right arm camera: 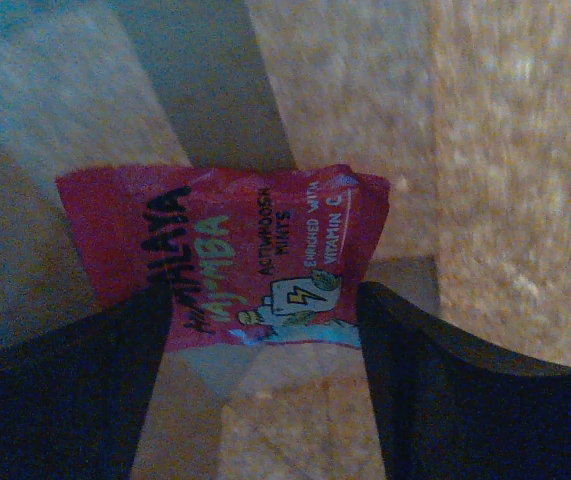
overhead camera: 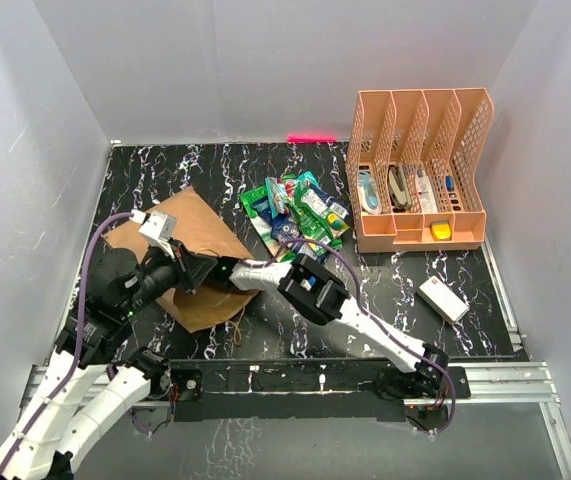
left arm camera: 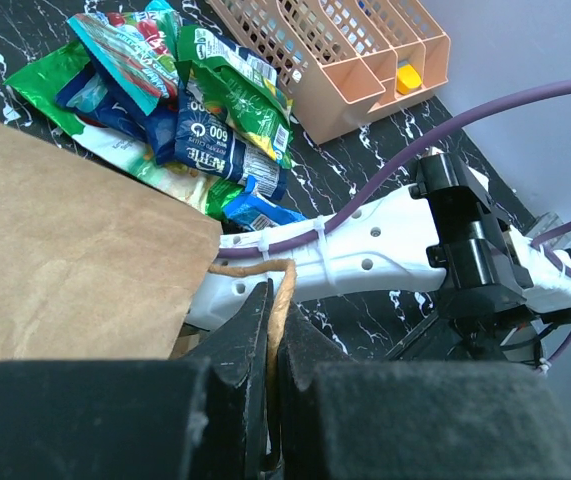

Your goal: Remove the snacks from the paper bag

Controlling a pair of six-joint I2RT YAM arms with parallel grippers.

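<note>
The brown paper bag (overhead camera: pixel 175 215) lies at the left of the table. My left gripper (overhead camera: pixel 193 278) is shut on the bag's twisted cord handle (left arm camera: pixel 283 290) near its opening. My right gripper is deep inside the bag, hidden from above, its fingers apart on either side of a red mints packet (right arm camera: pixel 220 240); whether they touch it I cannot tell. A pile of snack packets (overhead camera: pixel 295 210) in green, blue and red lies right of the bag.
A peach organiser (overhead camera: pixel 375 230) with small items stands at the back right. A white box (overhead camera: pixel 443 298) lies at the right front. The right arm stretches across the middle front of the table.
</note>
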